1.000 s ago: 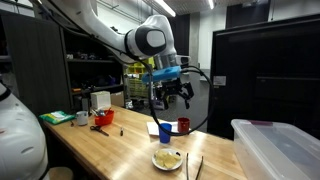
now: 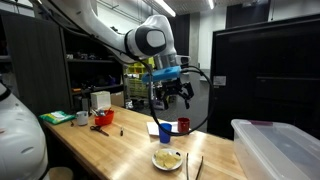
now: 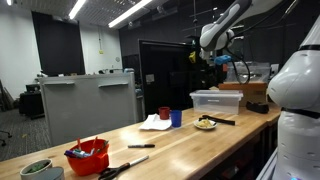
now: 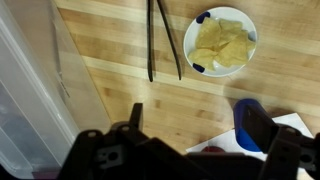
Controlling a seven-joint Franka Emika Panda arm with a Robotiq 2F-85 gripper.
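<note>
My gripper is open and empty, held well above the wooden table. Below it in the wrist view lies a white bowl (image 4: 246, 19) of yellow chips (image 4: 222, 44). A blue cup (image 4: 246, 140) stands near the right finger, partly behind it. The red cup (image 2: 183, 125) stands just behind the blue cup (image 2: 165, 131) in the first exterior view. Two thin dark sticks (image 4: 169, 40) lie side by side to the left of the bowl in the wrist view.
A big clear plastic bin (image 2: 275, 150) takes up the table's right side. White paper (image 3: 155, 123) lies by the cups. At the other end are a red basket (image 3: 87, 155) with tools, a grey bowl (image 3: 36, 168) and a dark-handled tool (image 3: 120, 167). Bare wood lies between.
</note>
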